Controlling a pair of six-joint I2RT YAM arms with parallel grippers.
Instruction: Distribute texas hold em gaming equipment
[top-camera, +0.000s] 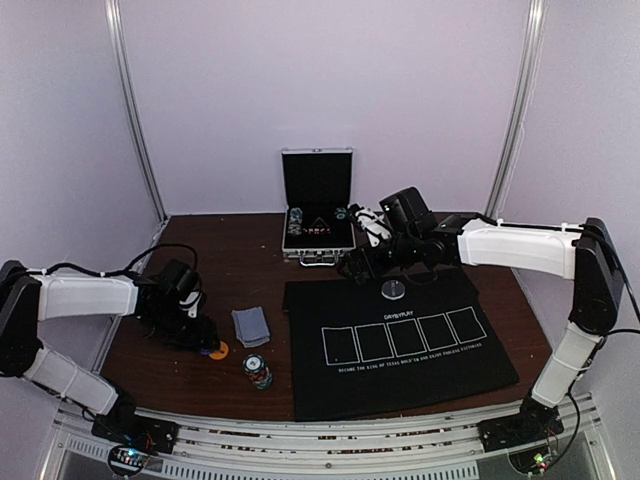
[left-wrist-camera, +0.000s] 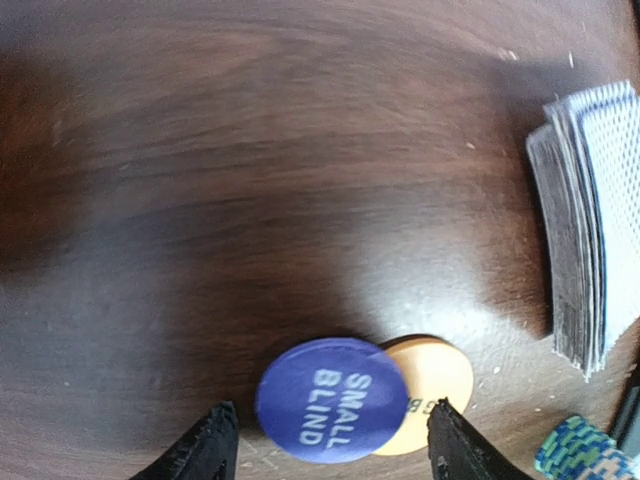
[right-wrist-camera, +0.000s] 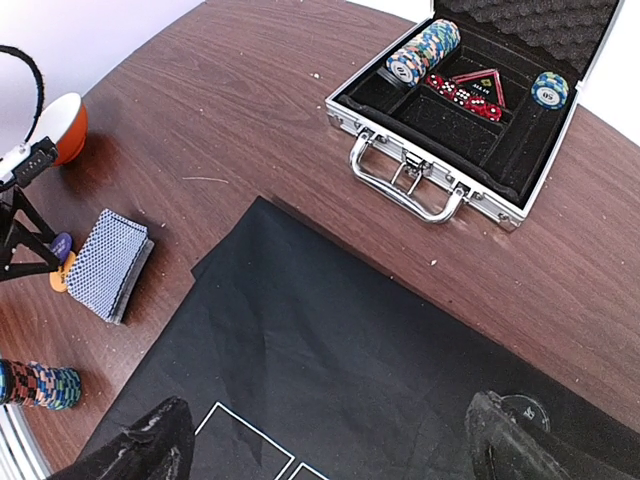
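Note:
A purple-blue "SMALL BLIND" disc (left-wrist-camera: 332, 400) partly overlaps a yellow-orange disc (left-wrist-camera: 440, 370) on the wood in the left wrist view. My left gripper is open, one fingertip at either side of the purple disc and nothing clamped. In the top view that gripper largely hides the disc. Open and empty, my right gripper hovers over the back edge of the black mat (top-camera: 400, 390). On the mat lies a clear round disc (right-wrist-camera: 527, 410), partly behind a right finger. The silver case (top-camera: 318, 238) stands open at the back, holding chips and red dice.
A card deck (top-camera: 251, 327) lies right of the discs, with a chip stack (top-camera: 257, 372) in front of it. An orange-and-white bowl (right-wrist-camera: 68, 128) stands at the far left in the right wrist view. Wood between deck and case is bare.

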